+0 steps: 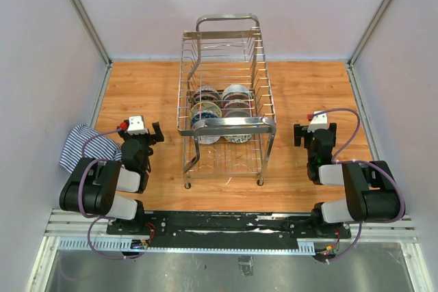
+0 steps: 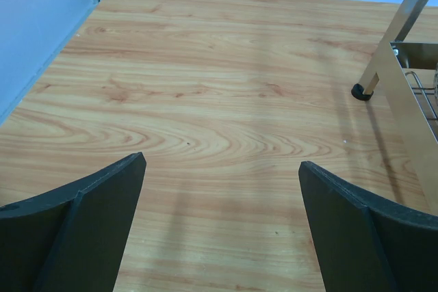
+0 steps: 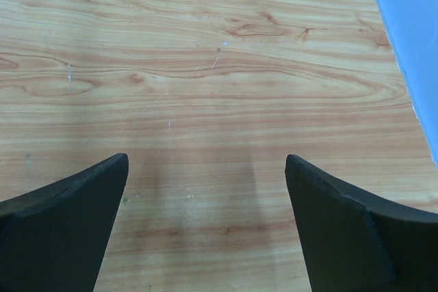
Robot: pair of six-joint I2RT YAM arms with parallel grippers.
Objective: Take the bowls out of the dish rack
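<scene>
A metal dish rack (image 1: 219, 129) stands in the middle of the wooden table. Inside it, in two rows, are several bowls (image 1: 237, 104), some plain and pale, others patterned; wires and the front bar partly cover them. To the left of the rack, my left gripper (image 1: 142, 128) is open and empty; its wrist view shows bare wood between the fingers and part of the rack (image 2: 409, 111) at the right edge. On the rack's other side, my right gripper (image 1: 315, 128) also stands open, with only table between its fingers.
A striped cloth (image 1: 87, 147) lies at the far left, beside the left arm. White walls (image 1: 393, 66) enclose the table. Bare wood (image 1: 301, 87) lies on both sides of the rack, which rises high between the arms.
</scene>
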